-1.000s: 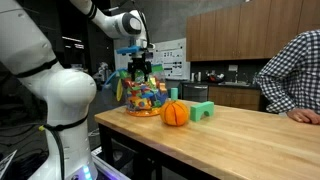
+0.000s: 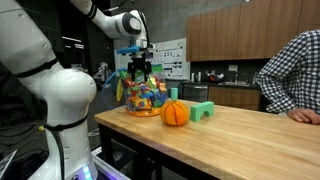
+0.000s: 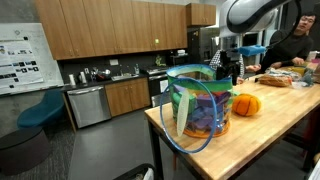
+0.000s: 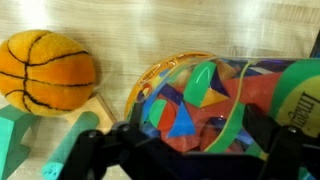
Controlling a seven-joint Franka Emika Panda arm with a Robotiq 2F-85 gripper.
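A multicoloured bag (image 2: 144,92) with a bright patchwork pattern stands on the table in an orange tray (image 4: 146,84). Over it hangs my gripper, open, its dark fingers (image 4: 258,126) spread wide above the bag's patterned surface. Nothing is visibly held between them. In exterior view 2 the bag (image 3: 198,102) rises close under the arm's end, and the gripper's tips are hard to make out there. An orange toy basketball (image 4: 46,72) lies beside the tray, apart from the gripper.
Green blocks (image 2: 201,110) and a teal cylinder (image 4: 70,154) with a wooden block (image 4: 92,112) sit near the ball. The wooden table (image 2: 250,140) is clear toward the right in exterior view 1. A person (image 3: 283,40) is behind the table.
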